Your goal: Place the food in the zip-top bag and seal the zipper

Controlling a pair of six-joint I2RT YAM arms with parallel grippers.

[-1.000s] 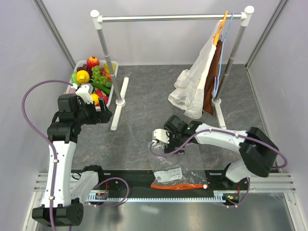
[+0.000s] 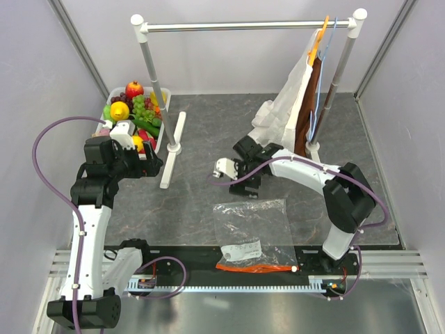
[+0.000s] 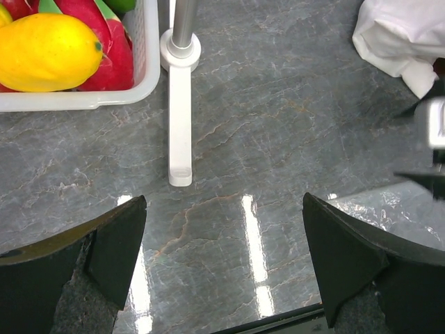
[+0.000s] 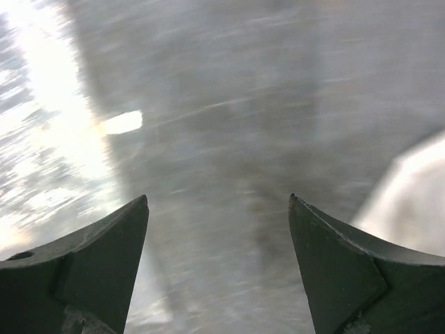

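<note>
A clear zip bag (image 2: 254, 223) with a white label and orange strip lies flat at the front middle of the table. A white basket (image 3: 149, 69) of toy food, including a yellow mango (image 3: 45, 52) and red dragon fruit, sits at the back left. My left gripper (image 2: 146, 160) hangs open by the basket's front, nothing between its fingers. My right gripper (image 2: 243, 182) is open just behind the bag, near the hanging cloths; its blurred wrist view shows bare grey table between the fingers.
A clothes rack (image 2: 243, 26) spans the back, with white and brown cloths (image 2: 278, 125) on hangers at right, draping to the table. The central table between basket and cloths is clear.
The right arm has moved back from over the bag toward the cloths. The left arm has hardly moved.
</note>
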